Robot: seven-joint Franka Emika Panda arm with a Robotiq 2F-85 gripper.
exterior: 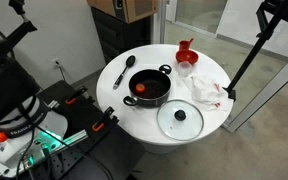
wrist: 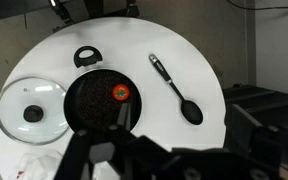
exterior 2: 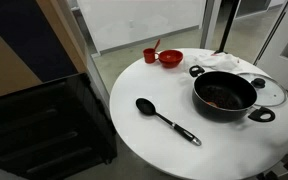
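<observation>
My gripper is open at the bottom of the wrist view, high above the table, with nothing visible between its fingers. Below it on the round white table stands a black two-handled pot (exterior: 148, 92). A red tomato-like object (wrist: 121, 92) with a green top lies inside the pot. A black spoon (wrist: 190, 110) rests flat on the table beside the pot, apart from it. On the pot's other side is a glass lid (exterior: 180, 121) with a black knob. The dark gripper covers part of the pot in the wrist view.
A red cup (exterior 2: 150, 55) and a red bowl (exterior 2: 171, 59) stand close together near the table's edge. A crumpled white cloth (exterior: 206, 92) lies near the lid. Bare white tabletop (exterior 2: 144, 137) surrounds the spoon. A dark vertical post rises beside the table.
</observation>
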